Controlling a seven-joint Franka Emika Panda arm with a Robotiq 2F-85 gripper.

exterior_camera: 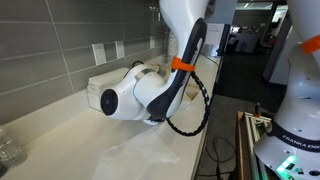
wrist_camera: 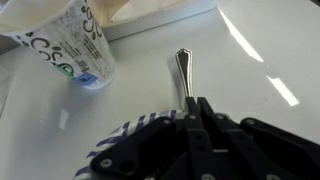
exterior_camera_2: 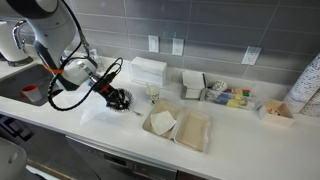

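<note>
A slim metal utensil [wrist_camera: 184,70] runs from the counter down to my gripper in the wrist view. The black fingers are close together, shut, with its near end meeting them; the grip itself is hard to make out. Beside and below the fingers lies a blue-and-white striped item [wrist_camera: 120,135], mostly hidden by the gripper. In exterior view 2 the gripper [exterior_camera_2: 116,99] is low at the counter, over the round striped item [exterior_camera_2: 126,104], and the arm hides much of it. Exterior view 1 shows mainly the arm's white wrist [exterior_camera: 140,95], with the fingers hidden.
A printed paper cup [wrist_camera: 75,40] stands to the upper left in the wrist view, next to a light box [wrist_camera: 150,16]. Open boxes [exterior_camera_2: 193,130] lie right of the arm in exterior view 2. The counter's far right [exterior_camera_2: 230,150] has a small open box on it.
</note>
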